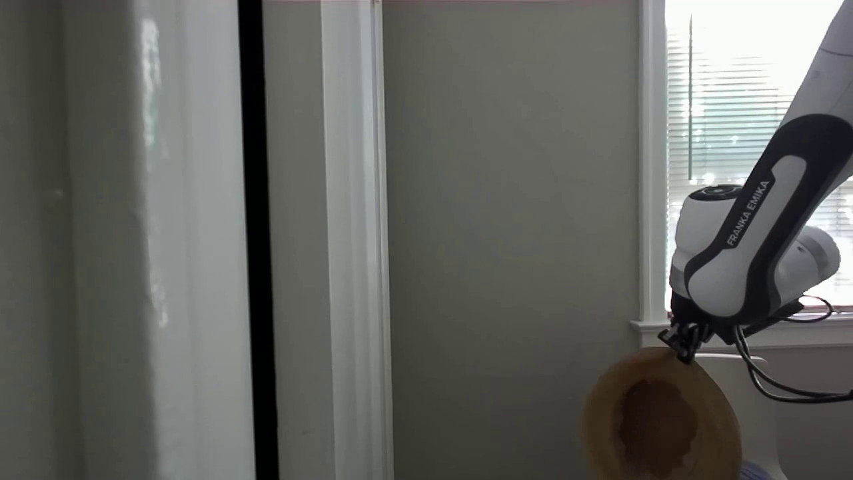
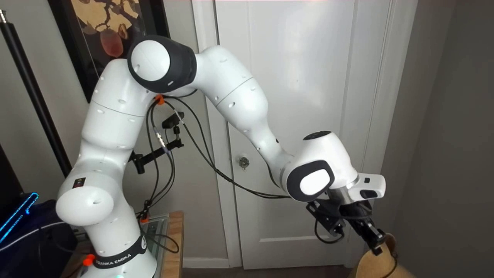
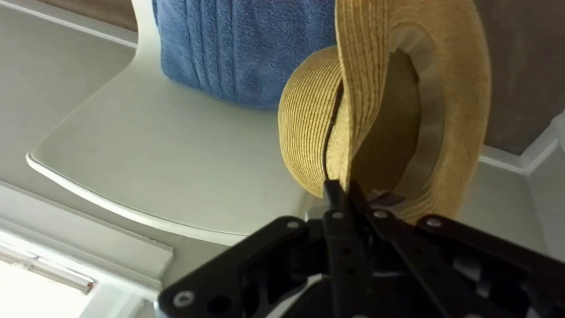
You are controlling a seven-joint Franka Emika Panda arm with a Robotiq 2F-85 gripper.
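Observation:
A tan straw hat (image 1: pixel 596 416) with a thin dark band hangs by its brim below my gripper (image 1: pixel 680 356). In the wrist view the brim edge of the hat (image 3: pixel 363 79) runs down between my fingertips, and the gripper is shut on it. The hat is turned on its side, its hollow facing right and its crown facing left. In the second exterior view only the top of the hat (image 2: pixel 377 264) shows under the gripper (image 2: pixel 378 243); the rest is cut off by the frame.
Behind the hat stands a pale chair (image 3: pixel 175 153) with a blue towel (image 3: pixel 233 47) on it. The window sill (image 1: pixel 652 328) and grey wall (image 1: pixel 512 240) lie close by. A white door (image 2: pixel 296 92) is behind the arm.

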